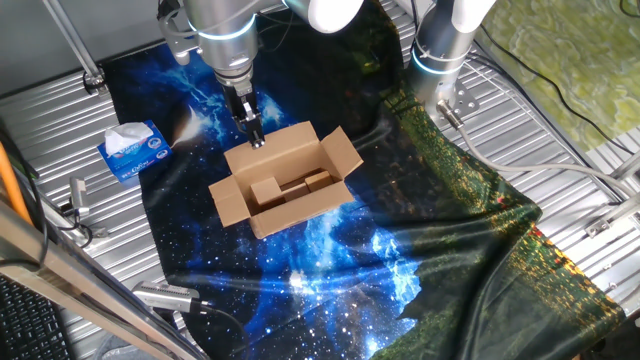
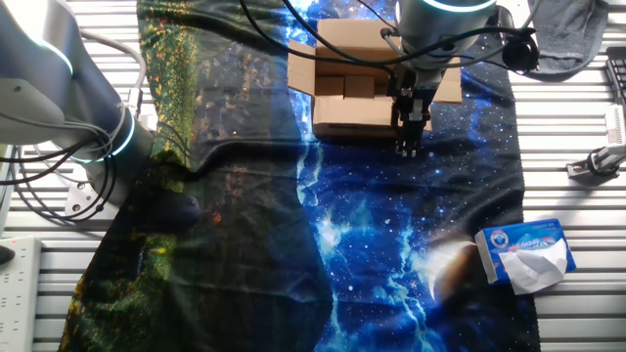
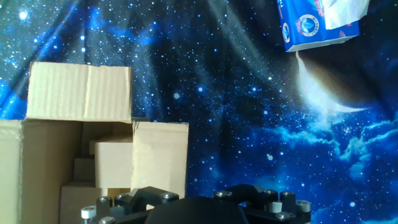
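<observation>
An open cardboard box [image 1: 305, 213] stands on the dark, space-printed cloth with its flaps spread outward. Several smaller brown boxes lie inside, among them a pale block [image 1: 267, 191] and another small box [image 1: 317, 180]. My gripper [image 1: 256, 142] points down close to the box's rear flap in exterior view 1. From the opposite side, its tips [image 2: 406, 151] show just outside the box wall. In the wrist view the box [image 3: 81, 92] is at lower left, cut off by the frame. Only the finger bases show there; whether the fingers are apart is unclear. No object is visible at the fingertips.
A blue tissue box [image 1: 135, 152] with tissue sticking out stands left of the cardboard box in exterior view 1. The base of my own arm [image 1: 443, 55] rises at the right. Wrinkled cloth [image 2: 254, 254] around the box is otherwise free.
</observation>
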